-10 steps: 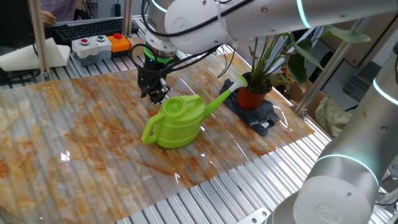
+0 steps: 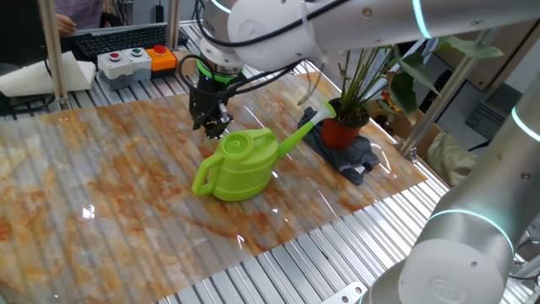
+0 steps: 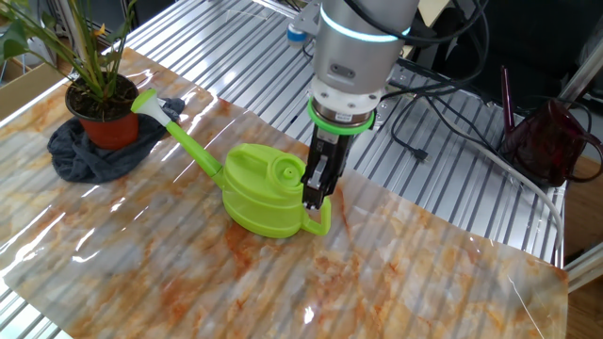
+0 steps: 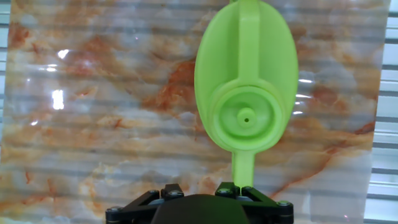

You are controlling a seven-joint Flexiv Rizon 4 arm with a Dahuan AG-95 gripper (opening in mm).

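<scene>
A light green watering can (image 2: 245,165) stands upright on the marble-patterned sheet, its spout reaching toward the potted plant (image 2: 342,127). My gripper (image 2: 213,131) hangs just behind the can in exterior view 1. In exterior view 2 the black fingers (image 3: 316,193) appear above the handle side of the can (image 3: 264,193). From the wrist, the can's round lid and top grip show ahead, with the rear handle (image 4: 243,167) running down toward the right finger. My gripper is open, its two fingertips apart and nothing visible between them.
Beneath the plant lies a dark grey cloth (image 2: 359,156). A dark red watering can (image 3: 546,141) and loose cables sit on the slatted metal table. Button boxes (image 2: 125,67) stand at the far left. The sheet's near left is clear.
My gripper has shifted very slightly to the right in exterior view 1, and a cable loop on the arm hangs differently. The watering can and plant have stayed put.
</scene>
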